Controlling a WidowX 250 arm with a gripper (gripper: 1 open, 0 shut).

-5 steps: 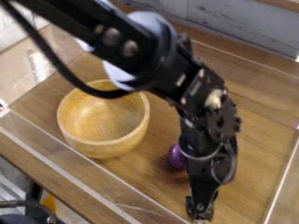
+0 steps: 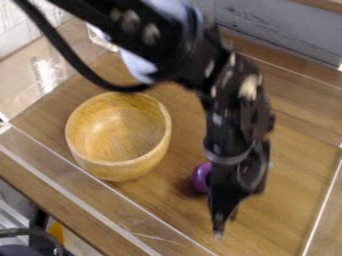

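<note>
My gripper (image 2: 222,215) reaches down to the wooden counter at the right of centre, blurred, its fingers close together and looking shut. A purple eggplant (image 2: 202,176) lies just left of and partly behind it, partly hidden by the gripper. A wooden bowl (image 2: 118,136) stands empty to the left, apart from the gripper.
The counter (image 2: 287,140) is clear to the right. A wall (image 2: 281,40) runs along the back. The counter's front edge is at lower left, with a gap and dark items beyond it.
The arm and gripper have risen slightly from their lower position near the front of the counter. The bowl has not moved.
</note>
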